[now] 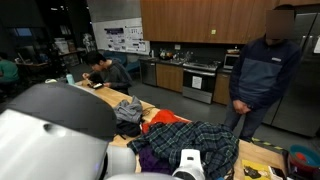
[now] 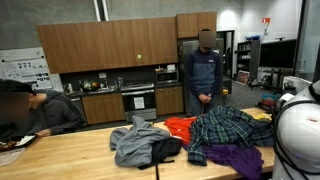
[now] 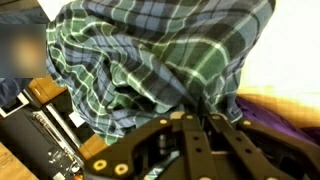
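A dark green-and-navy plaid cloth (image 3: 125,60) fills much of the wrist view, its folds bunched at my fingertips. My gripper is shut on a fold of this plaid cloth. In exterior view 2 the plaid cloth (image 2: 228,132) lies heaped on the right part of the table, and in exterior view 1 the same cloth (image 1: 195,140) shows beyond the white arm (image 1: 60,140). The fingertips cannot be made out clearly in either exterior view.
Beside the plaid lie a purple cloth (image 2: 238,158), a red cloth (image 2: 180,127), a black cloth (image 2: 166,149) and a grey cloth (image 2: 138,142). A person (image 1: 266,75) stands behind the table; another (image 1: 107,70) sits at its left. The table's left side (image 2: 85,155) is largely bare.
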